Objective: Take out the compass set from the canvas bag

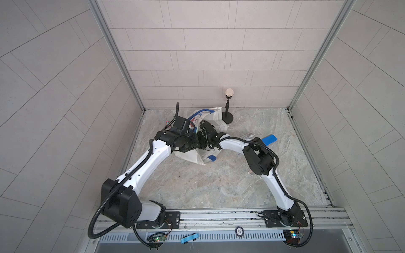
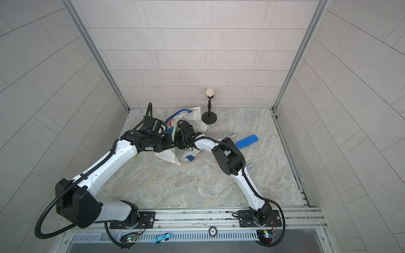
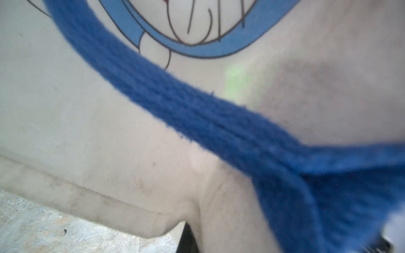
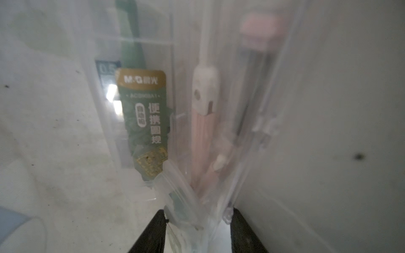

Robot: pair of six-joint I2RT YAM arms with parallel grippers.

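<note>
The white canvas bag (image 1: pixel 189 156) with blue straps lies at the table's back middle. The left wrist view shows its printed cloth and blue strap (image 3: pixel 181 109) up close. My left gripper (image 1: pixel 193 141) is at the bag, shut; what lies between its tips is hidden. In the right wrist view the clear compass set case (image 4: pixel 143 109), with green label and pink compass, lies inside the bag. My right gripper stands open around the case's near end, its fingertips either side of it; whether they touch it I cannot tell.
A black stand (image 1: pixel 227 118) with a pale top is just right of the bag's back end. A blue flat object (image 1: pixel 268 140) and some clear items lie to the right. The front of the table (image 1: pixel 219 189) is clear.
</note>
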